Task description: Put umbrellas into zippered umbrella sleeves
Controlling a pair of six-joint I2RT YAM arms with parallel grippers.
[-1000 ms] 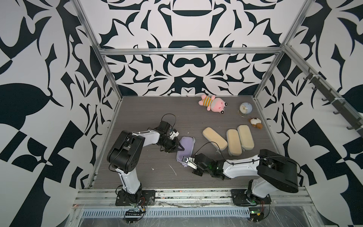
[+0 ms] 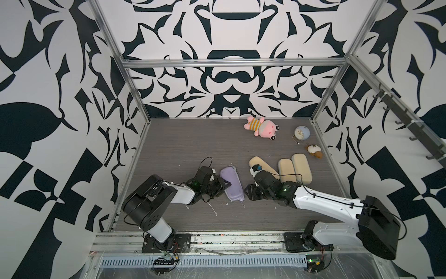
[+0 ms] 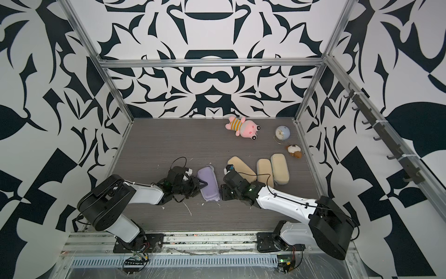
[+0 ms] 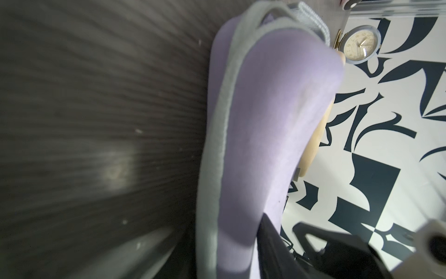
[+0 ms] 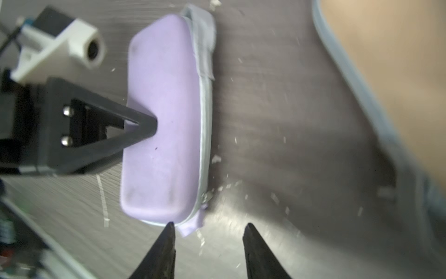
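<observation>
A lavender zippered case with a pale grey zip band lies on the dark table between the grippers. My left gripper is at its left side; in the left wrist view the fingers sit at the near end against the case, and whether they grip it cannot be told. My right gripper is part open, right of the lavender case, with nothing between its fingertips. Several cream cases lie at the right, one partly behind my right gripper.
A pink pig toy, a clock and a small brown-and-white toy stand at the back right. The back left and middle of the table are clear.
My right gripper has lifted away from the lavender case's front end and moved back and to the right. The left gripper has shifted forward and right, and the case has turned.
</observation>
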